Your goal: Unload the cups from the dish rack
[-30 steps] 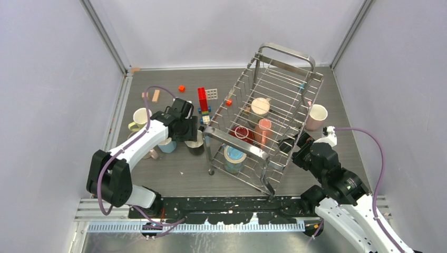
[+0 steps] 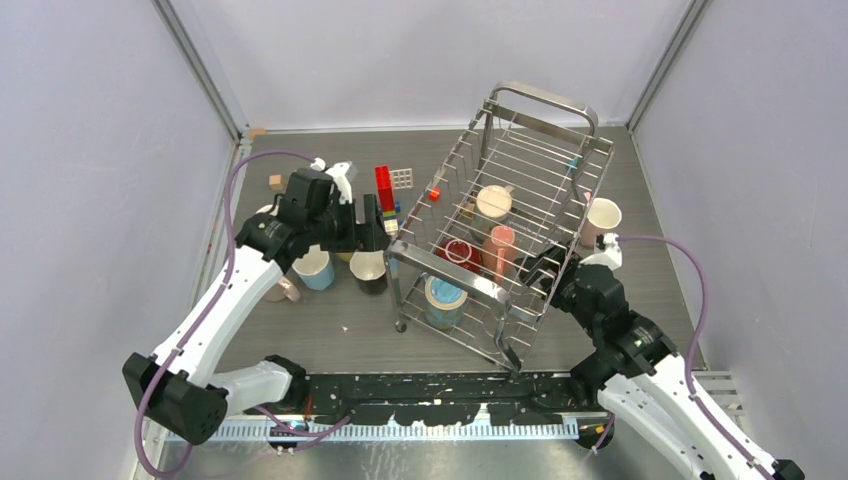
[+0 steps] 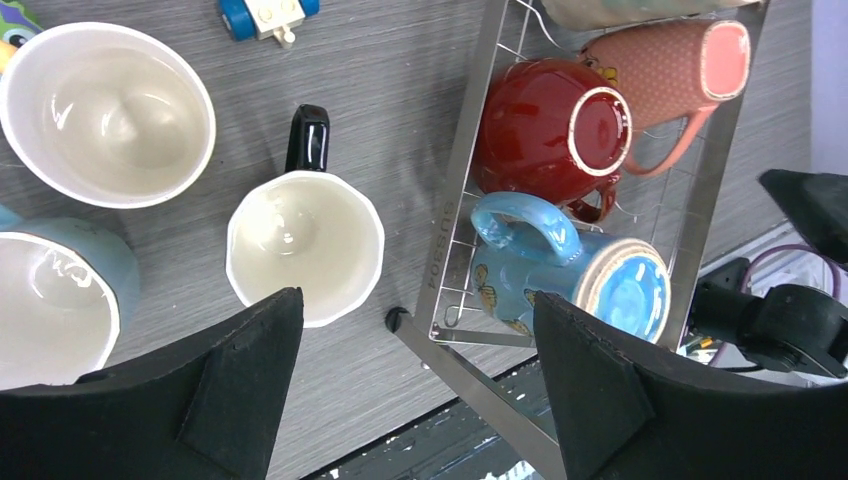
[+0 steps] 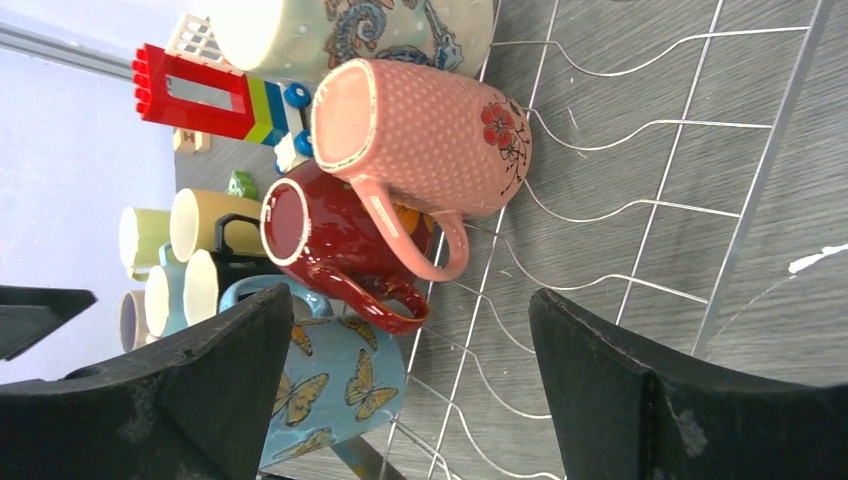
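Note:
The metal dish rack point(image 2: 540, 125) holds a red mug point(image 3: 540, 120), a pink mug point(image 4: 430, 140), a blue butterfly mug point(image 4: 340, 390) and a pale patterned cup point(image 4: 400, 30). My left gripper is open above the table beside the rack, over a black-handled white cup point(image 3: 300, 250), with nothing between its fingers. My right gripper reaches into the rack's right side, its fingers apart near the red and blue mugs, holding nothing.
Several cups stand left of the rack, among them a blue one point(image 2: 315, 270). Toy bricks point(image 2: 383, 190) lie behind them. A pinkish cup point(image 2: 600, 220) stands right of the rack.
My left arm has risen away from the cups on the left. My right gripper has shifted slightly leftward into the rack, its wrist turning.

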